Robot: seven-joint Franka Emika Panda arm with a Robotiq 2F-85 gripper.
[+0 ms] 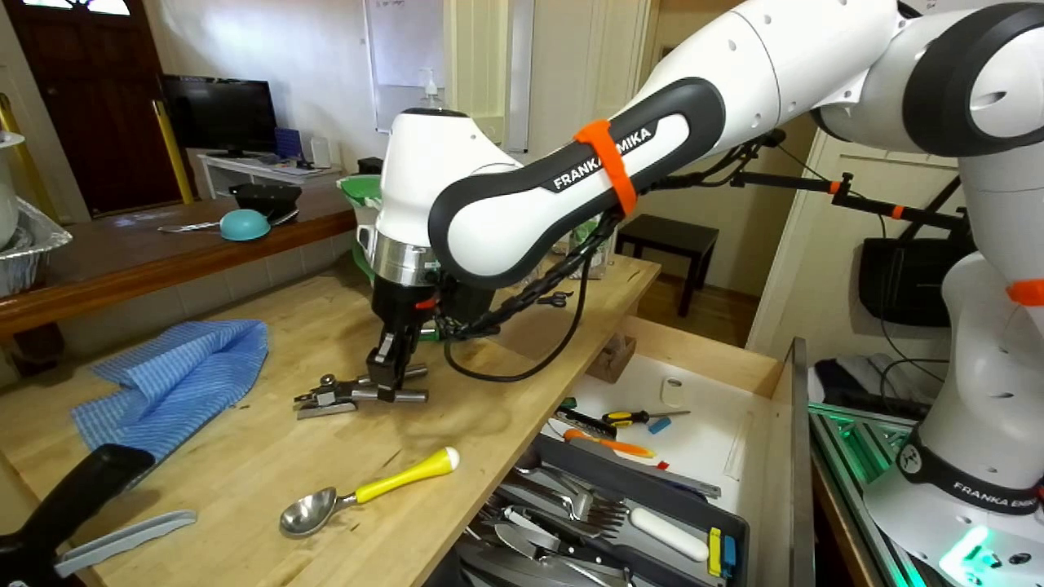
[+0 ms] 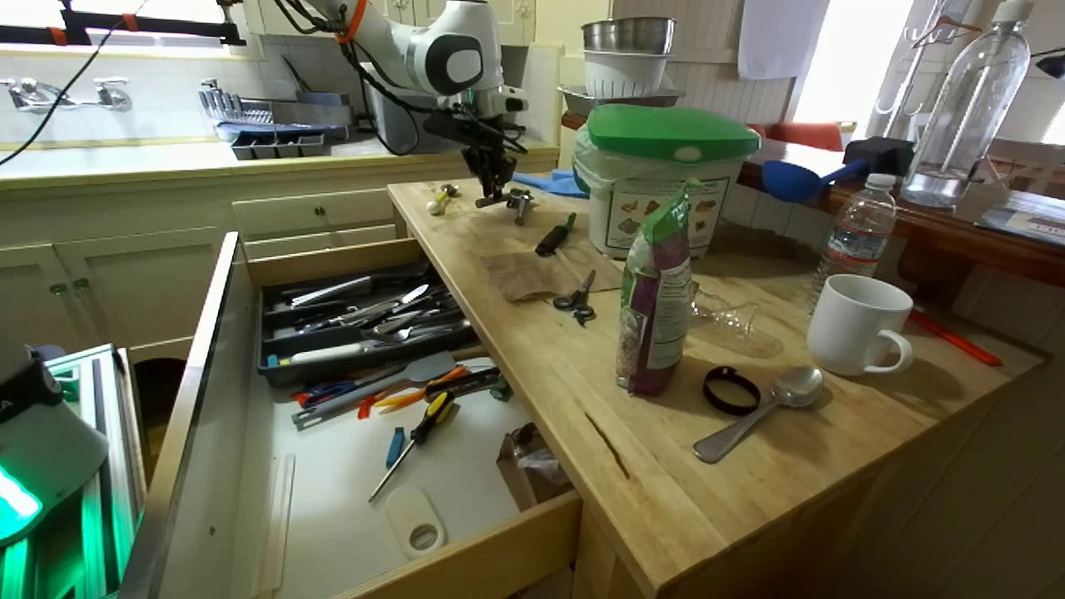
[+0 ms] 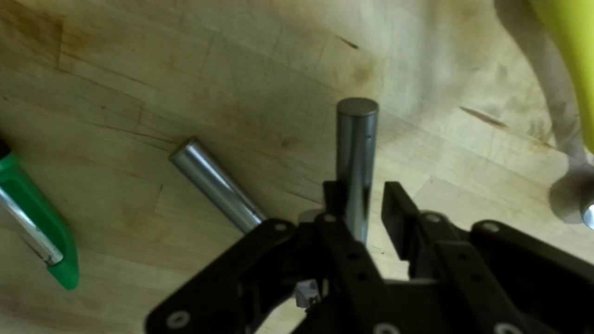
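Observation:
A metal can opener (image 1: 338,393) with two round steel handles lies on the wooden counter. My gripper (image 1: 387,391) is down at it, beside the blue cloth and the yellow scoop. In the wrist view the gripper stands part open. One steel handle (image 3: 357,144) runs between its fingers, close to the left one, with a gap to the right finger (image 3: 396,208). The other handle (image 3: 217,183) lies outside the fingers, to the left. The can opener's head is mostly hidden behind the gripper there.
An ice cream scoop (image 1: 377,486) with a yellow handle lies nearer the front, and a blue striped cloth (image 1: 181,377) lies to the left. A black-handled peeler (image 3: 41,222) with a green head is off to one side. The open drawer (image 1: 705,391) holds cutlery and tools.

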